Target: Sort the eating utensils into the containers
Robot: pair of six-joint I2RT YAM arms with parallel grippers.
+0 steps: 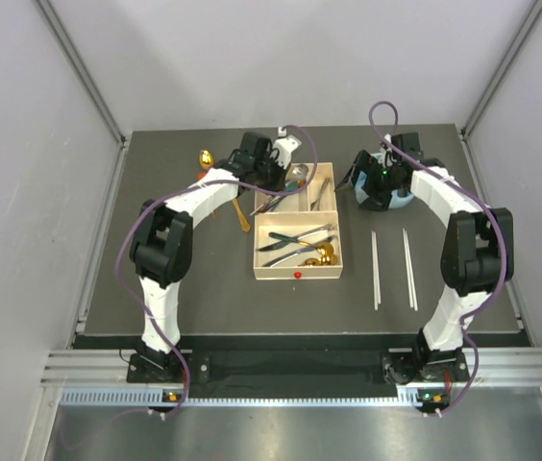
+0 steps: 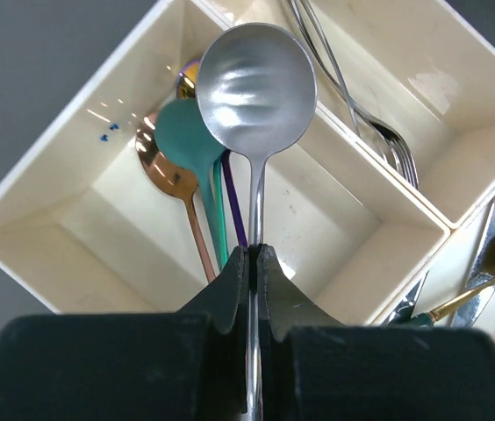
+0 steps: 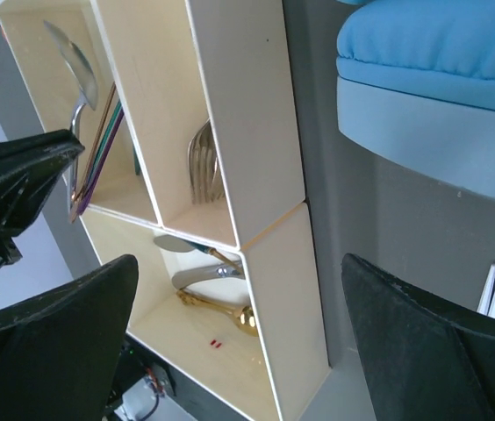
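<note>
A silver spoon point(image 2: 256, 92) is gripped by its handle in my left gripper, which is shut on it. Its bowl hangs over the cream compartment point(image 2: 318, 206) that holds a copper spoon point(image 2: 167, 175), a teal spoon point(image 2: 186, 136) and other coloured handles. Forks point(image 3: 204, 167) lie in the narrow compartment beside it. The larger front box point(image 1: 263, 272) contains knives and gold utensils point(image 1: 324, 252). My right gripper stands open beside the boxes, with its fingers wide apart and nothing held between them.
A gold spoon point(image 1: 206, 158) and a gold utensil point(image 1: 239, 213) lie left of the boxes. A blue padded object point(image 3: 441, 79) sits beneath the right arm. Two pairs of chopsticks point(image 1: 376, 269) rest on the table at right. The front left is clear.
</note>
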